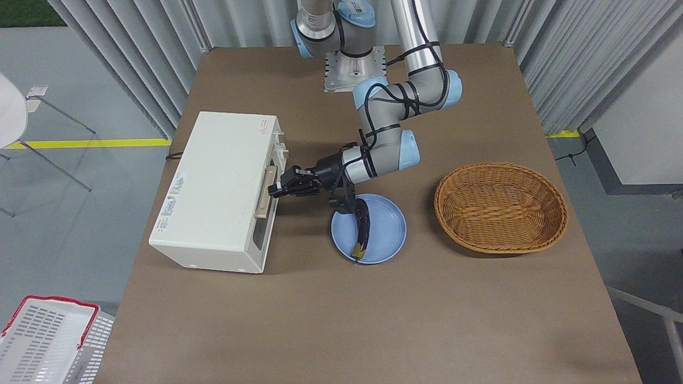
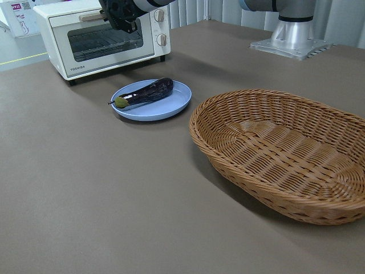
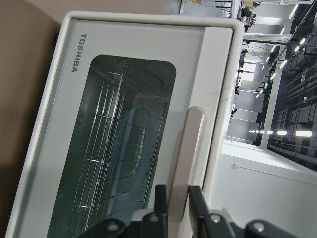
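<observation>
A white Toshiba toaster oven [image 1: 199, 189] stands on the table with its glass door [image 3: 106, 144] closed and a wire rack visible inside. My gripper [image 1: 275, 189] is at the pale door handle [image 3: 187, 144]; in the wrist view its two black fingertips straddle the handle's lower part. Whether they press on it or are just around it is unclear. A dark eggplant [image 2: 149, 93] with a green stem lies on a blue plate [image 1: 389, 224] beside the oven, below the arm.
A wicker basket [image 1: 500, 205] sits to the right of the plate. The robot's base [image 2: 291, 47] is mounted at the back of the table. The front part of the table [image 1: 358, 320] is clear.
</observation>
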